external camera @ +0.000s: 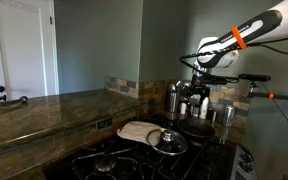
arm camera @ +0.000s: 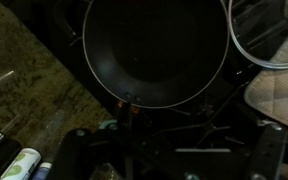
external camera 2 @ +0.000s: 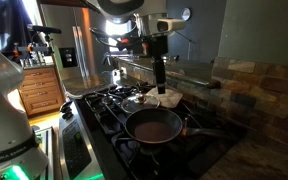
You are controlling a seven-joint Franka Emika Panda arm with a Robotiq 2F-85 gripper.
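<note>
A black frying pan [external camera 2: 154, 126] sits on the stove; its dark inside looks empty from above in the wrist view. My gripper hangs in the air over the stove area, its dark fingers spread apart along the bottom of the wrist view. Nothing shows between them. In exterior view 2 one finger [external camera 2: 160, 73] points down above the pan, clear of it. A glass lid [external camera: 167, 141] rests beside the pan, and a light quilted cloth [external camera: 139, 131] lies behind that lid.
Stove grates [external camera: 114, 160] spread out in front of the lid. Several bottles and canisters, including a white bottle [external camera: 204, 107], stand near the tiled wall behind the pan. A long stone counter [external camera: 54, 117] has a largely bare top.
</note>
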